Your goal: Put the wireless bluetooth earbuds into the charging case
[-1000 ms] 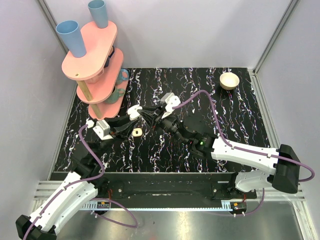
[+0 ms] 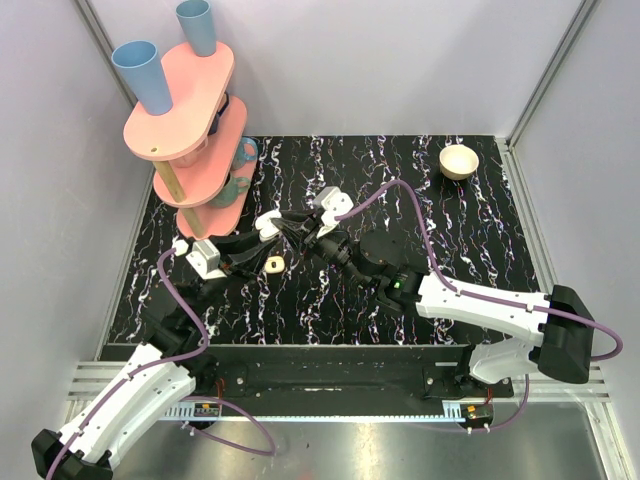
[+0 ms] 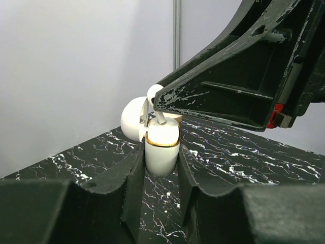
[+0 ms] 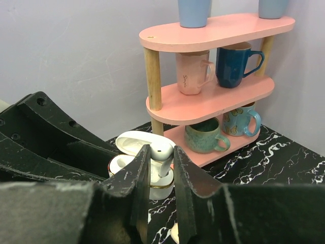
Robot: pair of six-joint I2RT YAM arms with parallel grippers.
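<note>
The white charging case (image 3: 161,155) with a gold rim is held by my left gripper, shut on its body; in the top view it sits at the centre-left (image 2: 266,232). Its lid (image 4: 134,140) stands open. A white earbud (image 4: 161,150) is between the fingertips of my right gripper, its stem pointing down into the case's opening. Whether it is seated is unclear. A small white and gold piece (image 2: 275,264) lies on the marble table below.
A pink tiered shelf (image 2: 160,130) with cups and mugs stands at the back left. A cream bowl (image 2: 458,161) sits at the back right. The marble table (image 2: 470,240) is otherwise mostly clear.
My right arm has shifted very slightly left since one second ago, with its gripper at the case. The left arm appears unchanged.
</note>
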